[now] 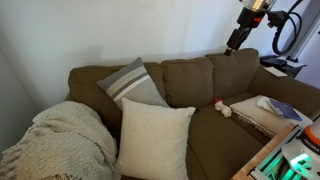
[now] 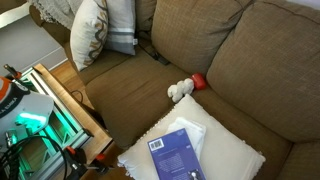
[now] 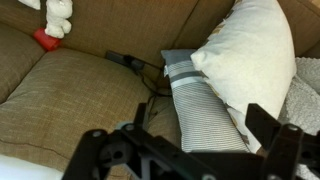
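My gripper (image 1: 235,46) hangs high above the right part of the brown couch (image 1: 190,84), clear of everything on it. In the wrist view its dark fingers (image 3: 84,150) are spread wide, so it is open with nothing between them. A small white plush toy (image 2: 180,90) lies on the seat against the backrest, with a red object (image 2: 199,80) beside it. From the wrist, the toy (image 3: 58,14) and the red object (image 3: 46,39) appear at the upper left. A white pillow (image 1: 153,140) leans in front of a grey striped pillow (image 1: 132,82).
A blue book (image 2: 174,158) and a white item (image 2: 196,132) lie on a pale cushion (image 2: 234,148) at the couch's end. A fluffy blanket (image 1: 60,146) covers the other end. Dark straps (image 3: 137,64) lie near the striped pillow. The middle seat is largely clear.
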